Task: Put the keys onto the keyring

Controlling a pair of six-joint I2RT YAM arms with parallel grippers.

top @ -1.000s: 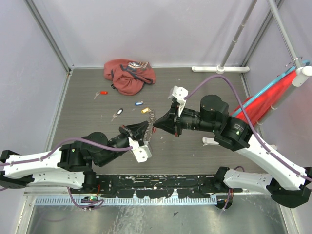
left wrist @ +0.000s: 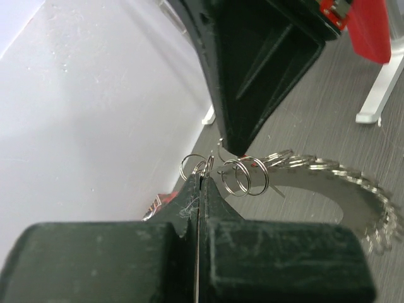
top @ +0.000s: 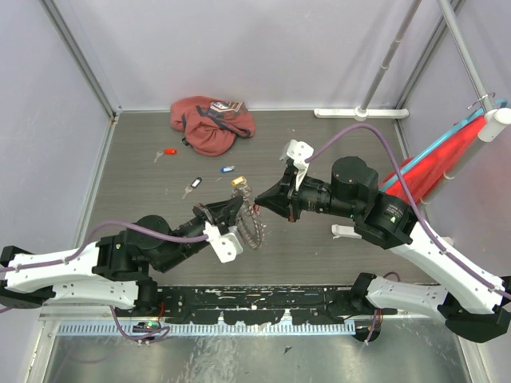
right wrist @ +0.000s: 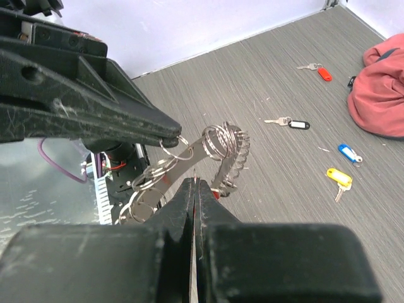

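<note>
The keyring is a silvery coiled loop [top: 250, 226] with several thin wire rings on it, hanging in the air between the two arms. My left gripper is shut, and a thin ring [left wrist: 209, 165] rises from its fingertips. From the other side, a ring [right wrist: 181, 150] hooks at its tip. Close by, my right gripper is shut, with a thin silvery piece [right wrist: 194, 173] just showing at its fingertips. A small red bit [right wrist: 216, 194] shows behind them. Whether the piece touches a ring, I cannot tell.
Loose on the floor lie keys with red [right wrist: 324, 74], black [right wrist: 299, 125], blue [right wrist: 347, 152] and yellow [right wrist: 339, 176] tags. A red cloth bag [top: 212, 125] lies at the back. White stand feet [top: 361, 113] and a red hanging cloth [top: 441, 160] are at the right.
The coiled loop has swung out and now hangs wider and tilted beside my left gripper. The left wrist has turned a little, and the right gripper has shifted slightly to the right.
</note>
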